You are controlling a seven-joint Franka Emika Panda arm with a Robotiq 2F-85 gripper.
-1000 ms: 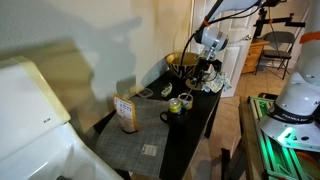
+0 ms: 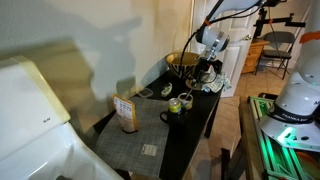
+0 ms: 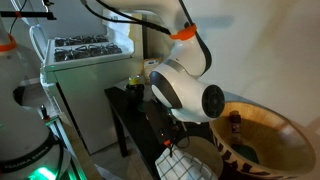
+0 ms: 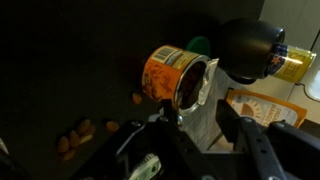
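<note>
In the wrist view, an open-topped can with an orange label lies just beyond my gripper. Its dark fingers stand apart at the lower edge of that view, and no object shows held between them. Several small brown pieces are scattered on the dark surface beside the can. From outside, my gripper is low over the far end of the black counter. The second exterior view shows the gripper pointing down near the counter edge, its tips partly hidden by dark parts.
A black mug with a yellow-labelled container stands past the can, close to an orange-and-white box. A large wooden bowl sits beside the arm. A grey mat covers the near counter, and a white stove stands behind.
</note>
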